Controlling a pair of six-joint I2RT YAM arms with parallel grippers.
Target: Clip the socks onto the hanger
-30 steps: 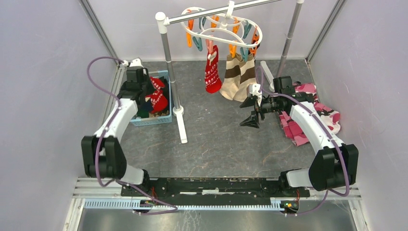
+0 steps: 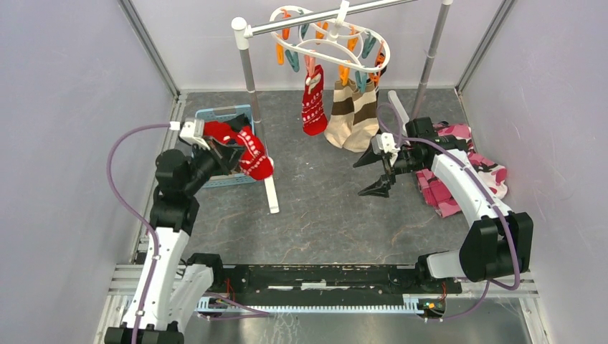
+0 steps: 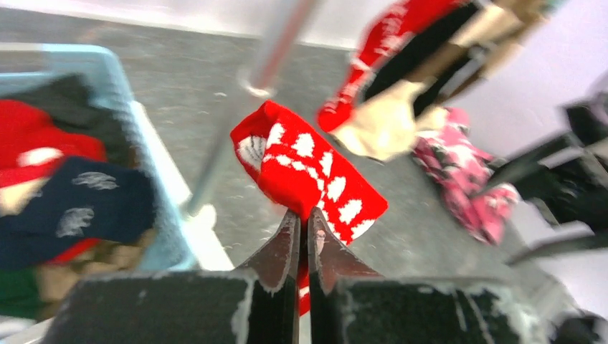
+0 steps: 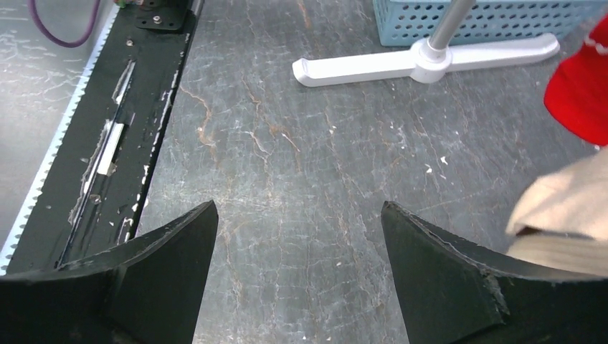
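Observation:
A red sock with white patterns [image 3: 326, 179] is pinched in my left gripper, whose fingers are shut on it. From above, that sock [image 2: 256, 156] hangs at the front right of the left gripper [image 2: 233, 154], over the basket's right side. The round white hanger [image 2: 330, 57] carries several orange, teal and pink clips. A red sock [image 2: 313, 104] and brown-and-cream striped socks [image 2: 351, 115] hang from it. My right gripper [image 2: 364, 178] is open, in front of and below the striped socks; only floor shows between its fingers in the right wrist view.
The blue basket [image 3: 107, 72] holds several more socks, among them a dark navy one [image 3: 89, 193]. The stand's pole [image 2: 252, 93] and white foot [image 2: 272, 193] are beside the basket. Pink patterned cloth [image 2: 459, 190] lies behind the right arm. The middle floor is clear.
My left gripper has risen out of the basket and come nearer and right, carrying the red sock. The right arm is almost still. The hanger sways slightly.

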